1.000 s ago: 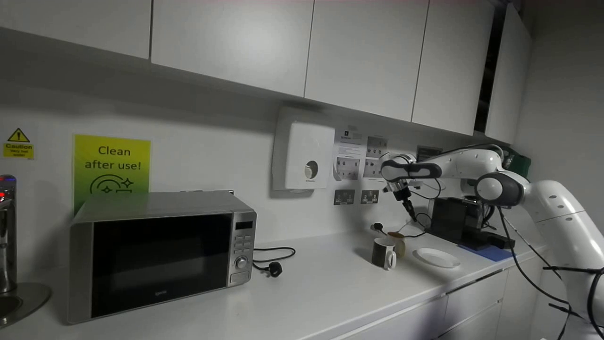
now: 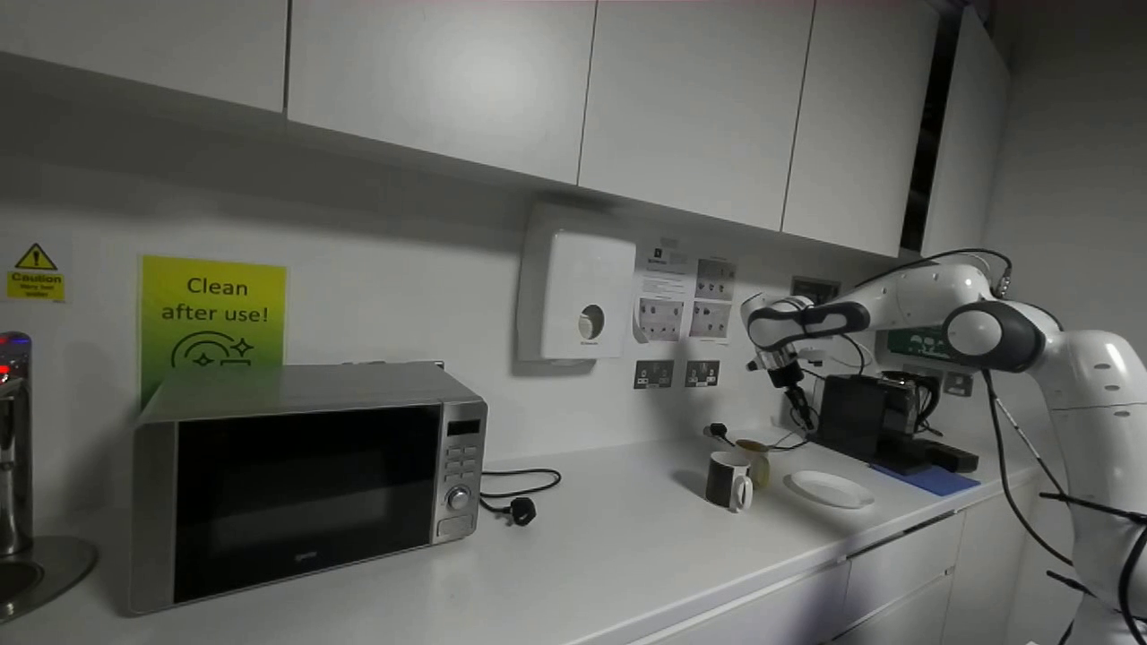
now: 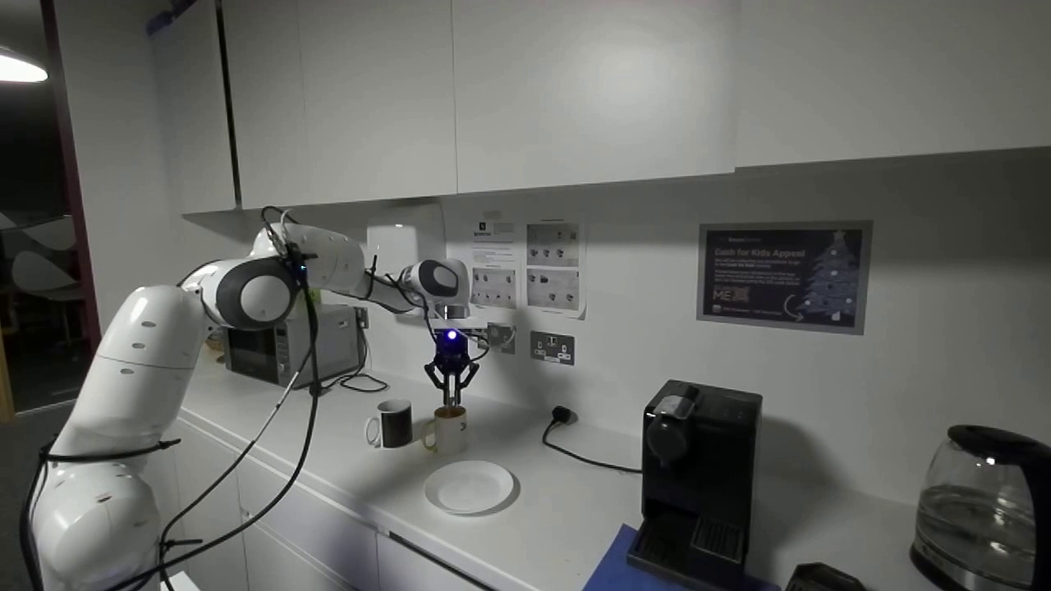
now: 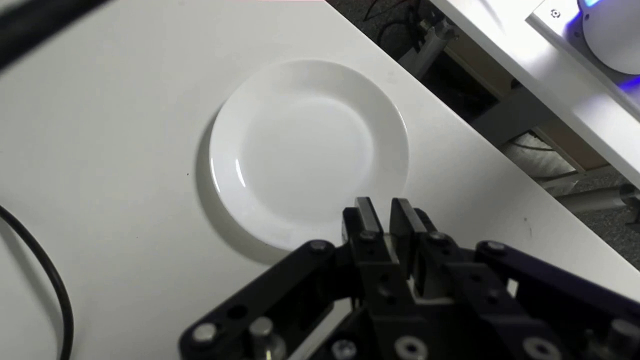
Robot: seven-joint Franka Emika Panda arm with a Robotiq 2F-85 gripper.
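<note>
My gripper is nearly closed, a narrow gap left between its fingertips. Low in that gap a thin pale piece shows; what it is cannot be made out. Below and ahead lies a white plate (image 4: 309, 147), empty, near the counter's front edge. The gripper (image 2: 808, 425) hangs above the counter, to the right of a yellowish mug (image 2: 755, 464). From the other side, the gripper (image 3: 452, 404) overlaps the top of that mug (image 3: 450, 433). A black-and-white mug (image 3: 395, 423) stands upright beside it.
A black coffee machine (image 3: 699, 473) stands on a blue mat (image 3: 612, 561), with a glass kettle (image 3: 970, 507) farther right. A black plug (image 3: 562, 414) and its cable lie by the wall. Past the mugs sits a microwave (image 2: 312, 484); the counter between is mostly clear.
In exterior view 1 my gripper has moved right and slightly down, away from the mugs. A thin line between it and the yellowish mug no longer shows. Mugs and plate have not moved.
</note>
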